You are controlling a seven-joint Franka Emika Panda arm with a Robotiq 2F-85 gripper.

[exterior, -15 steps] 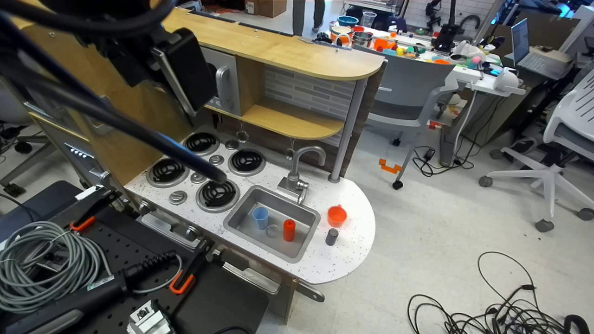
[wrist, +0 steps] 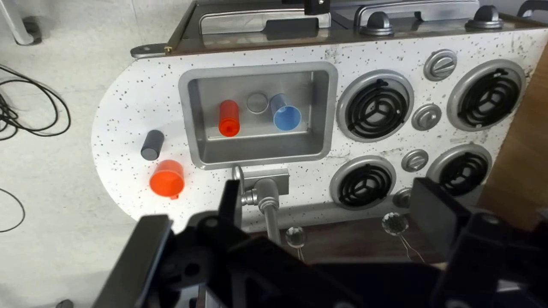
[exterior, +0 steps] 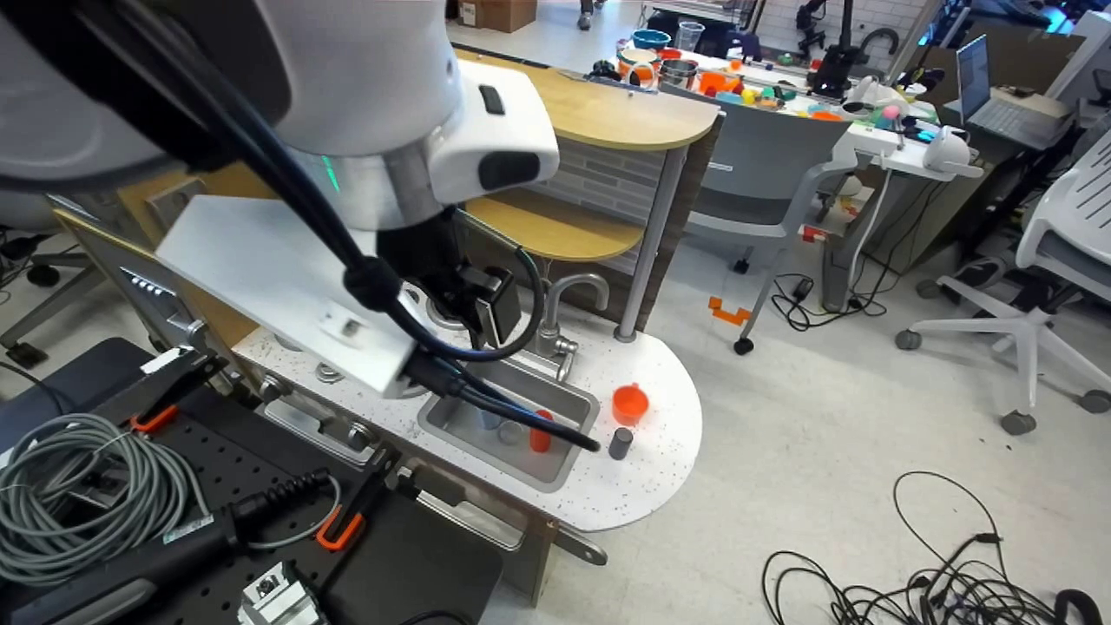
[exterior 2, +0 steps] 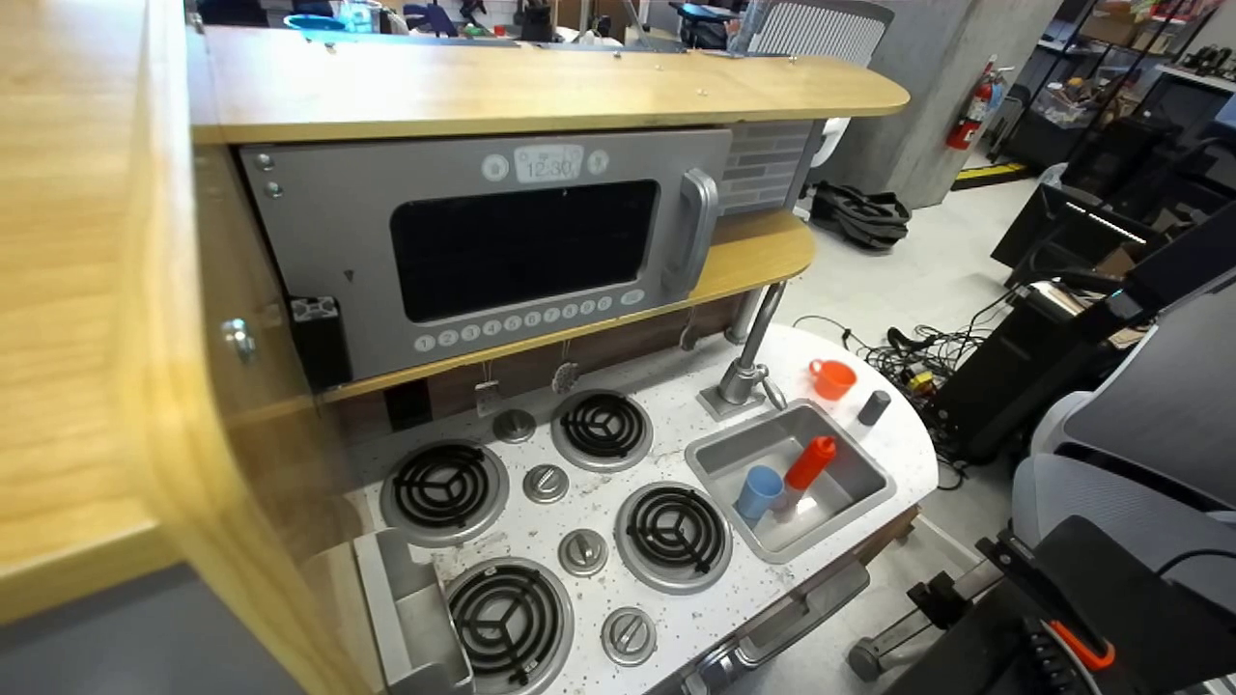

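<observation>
My gripper is open in the wrist view, its dark fingers spread wide with nothing between them. Below it lies the toy kitchen counter, with the sink (wrist: 205, 152) set into it. Inside the sink are a red bottle (wrist: 229, 118) and a blue cup (wrist: 286, 117). Beside the sink, on the rounded counter end, sit an orange cup (wrist: 167, 178) and a dark grey cylinder (wrist: 152, 144). Exterior view 1 has the gripper (exterior: 497, 309) hanging near the faucet, its fingers partly hidden by the arm and cables. Exterior view 2 does not include the gripper.
A faucet (exterior 2: 742, 376) rises behind the sink, below an overhanging wooden shelf (exterior 2: 753, 257). The microwave (exterior 2: 510, 249) sits above several black burners (exterior 2: 673, 528). Small utensils hang under the shelf. The white counter around the orange cup is mostly clear.
In exterior view 1 the arm has swung rightward and down, bringing the gripper from before the microwave to near the faucet. It now covers the burners. The cups, bottle and cylinder have not moved.
</observation>
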